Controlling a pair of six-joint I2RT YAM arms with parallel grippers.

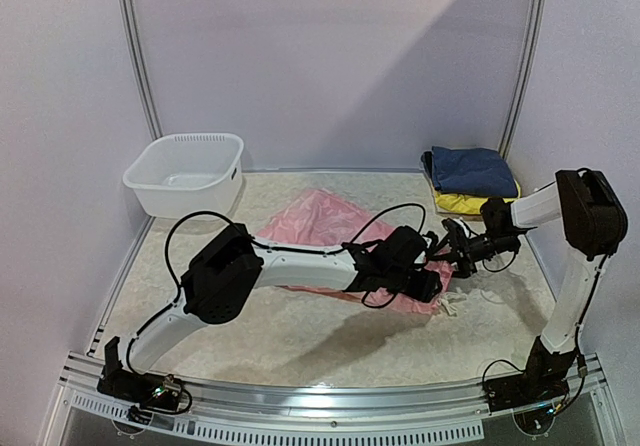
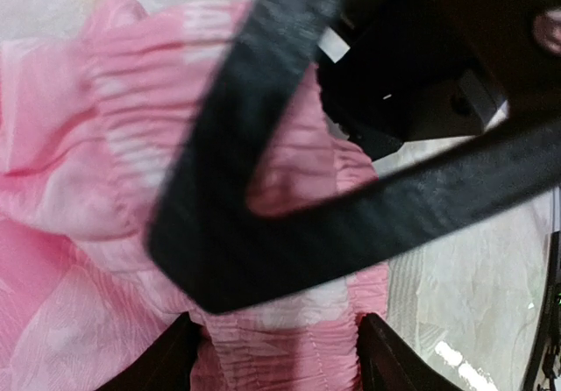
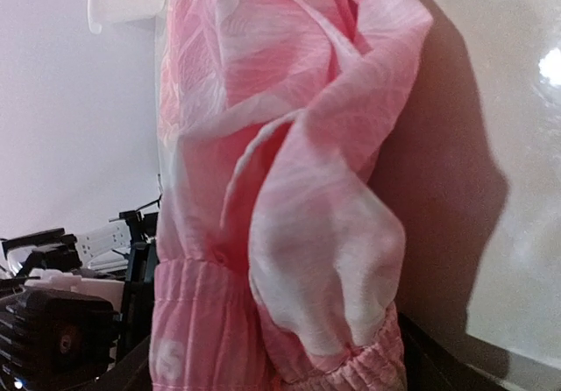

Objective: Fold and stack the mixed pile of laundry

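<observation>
A pink garment [image 1: 318, 216] lies spread on the table, its ribbed, gathered end [image 3: 202, 321] toward the right. Both grippers crowd that end. My left gripper is low on the ribbed band, with cloth between its dark fingertips; whether they pinch it is unclear. My right gripper [image 1: 452, 256] reaches in from the right at the same end; in the right wrist view the bunched cloth covers the space between its fingertips, so its grip cannot be told.
A white basket [image 1: 183, 174] stands at the back left. A folded stack of navy [image 1: 472, 169] and yellow [image 1: 460, 204] cloth sits at the back right. The front of the table [image 1: 260, 356] is clear.
</observation>
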